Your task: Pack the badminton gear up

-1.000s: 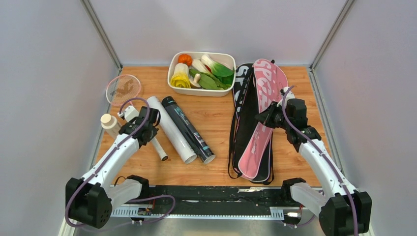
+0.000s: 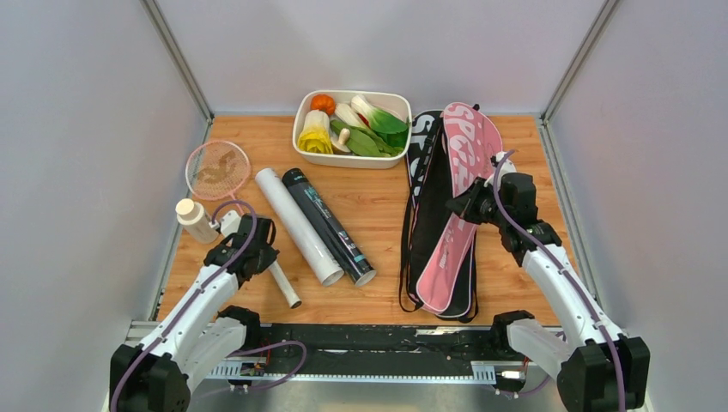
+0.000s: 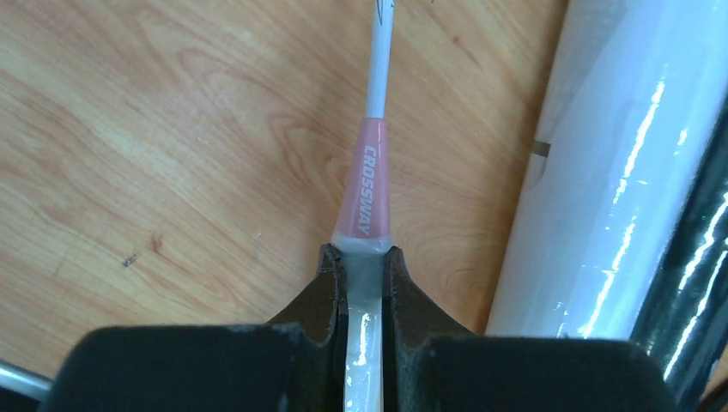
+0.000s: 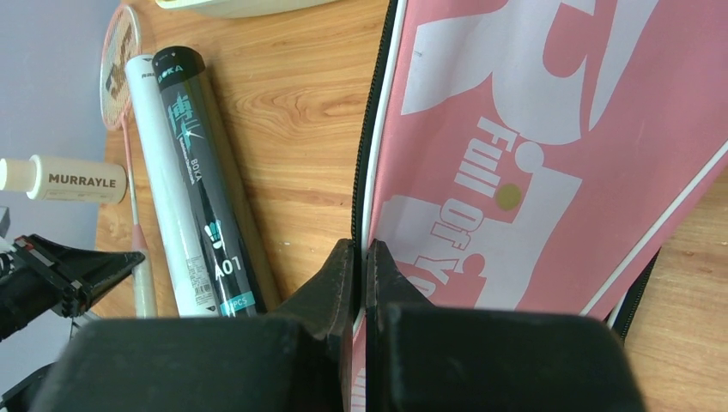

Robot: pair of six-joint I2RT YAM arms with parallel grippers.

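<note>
The pink racket [image 2: 219, 172] lies at the left, its handle [image 3: 363, 318] between the fingertips of my left gripper, which press close along both sides of the grip below the pink CROSSWAY cone. My right gripper is shut at the zipper edge of the open pink-and-black racket bag [image 2: 455, 266]; the edge runs down to the fingertips, and any fabric pinched between them is thin. A white tube [image 2: 300, 232] and a black BOKA tube [image 2: 330, 232] lie side by side between racket and bag.
A white bottle [image 2: 193, 219] stands left of the racket. A white bin [image 2: 352, 163] of vegetables sits at the back centre. Bare wood lies between the tubes and the bag and along the right edge.
My left arm has shifted toward the front and the racket with it, its handle end now lower in the top view. The right arm has stayed still.
</note>
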